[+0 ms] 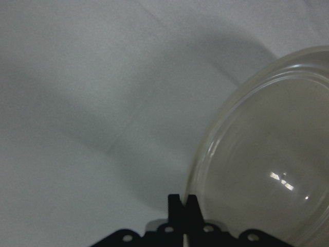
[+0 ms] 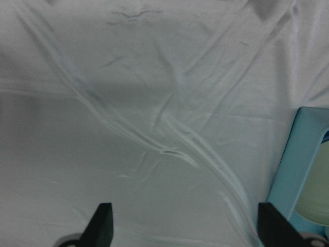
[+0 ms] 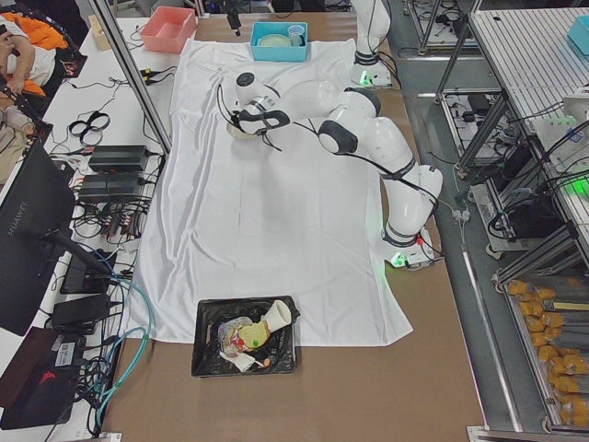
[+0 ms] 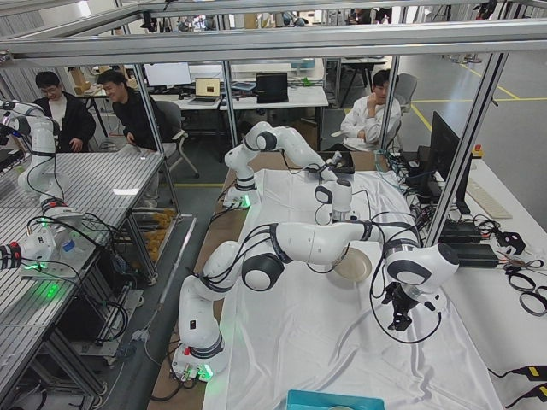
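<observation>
A pale translucent dish [image 1: 267, 154] is held up above the white cloth, partly hidden by the arms in the camera left view and visible as a round plate [image 4: 352, 266] in the camera right view. My left gripper is shut on its rim. My right gripper is open above bare, creased cloth, beside a blue bin [image 2: 288, 180] holding a pale round item [image 2: 313, 190].
At the far end in the camera left view sits the blue bin [image 3: 256, 51] with a cup [image 3: 296, 35]. A black lined tray [image 3: 204, 359] with food waste and a cup is at the near end. Much of the cloth is clear.
</observation>
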